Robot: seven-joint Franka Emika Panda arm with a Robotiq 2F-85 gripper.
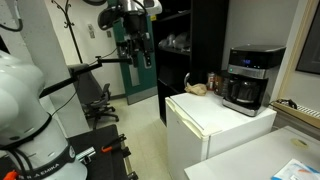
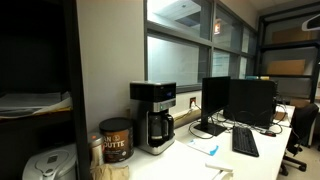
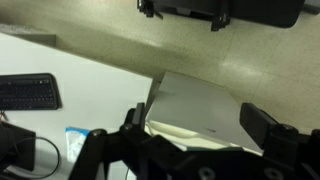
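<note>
High at the left in exterior view 1, my gripper [image 1: 138, 54] hangs in the air over the floor, well apart from the white cabinet [image 1: 203, 125]. The wrist view has its two black fingers spread wide at the bottom edge; the gripper is open, with nothing held between them. On the cabinet stands a black and silver coffee maker [image 1: 248, 76] with a glass carafe, upright. Exterior view 2 also shows the coffee maker [image 2: 155, 112], but not my gripper.
Beside the coffee maker are a dark canister [image 2: 117, 141] and a silver appliance [image 2: 50, 163]. A white desk [image 3: 88, 105] holds a keyboard [image 3: 29, 92] and monitors [image 2: 251, 100]. An office chair [image 1: 101, 107] is behind the arm. Floor beneath the gripper looks clear.
</note>
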